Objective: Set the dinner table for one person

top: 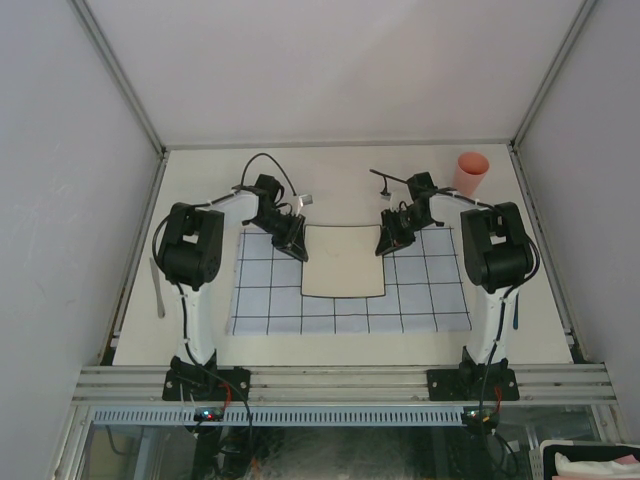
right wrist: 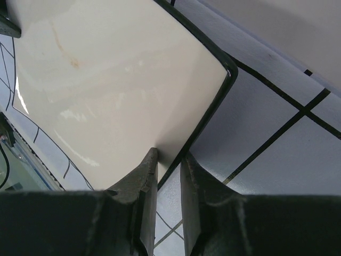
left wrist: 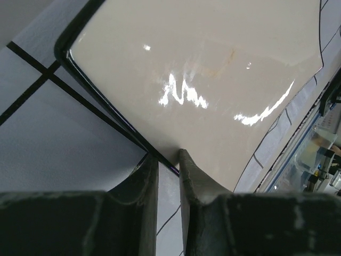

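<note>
A cream square plate with a dark rim (top: 343,262) lies over the middle of the white gridded placemat (top: 265,310). My left gripper is at the plate's left edge, with the rim running through the narrow gap between its fingers. At the opposite edge, my right gripper has the rim between its fingers in the same way. Whether either pair of fingers presses on the rim does not show. A pink cup (top: 471,173) stands at the back right. Thin utensils lie at the sides: a pale one (top: 158,288) left, a blue one (top: 516,311) right, partly hidden by the arm.
Walls enclose the table at the back and on both sides. The white tabletop (top: 330,349) is bare in front of the placemat, and the strip behind the plate is clear between the arms. A bin (top: 590,458) sits off the table at the front right.
</note>
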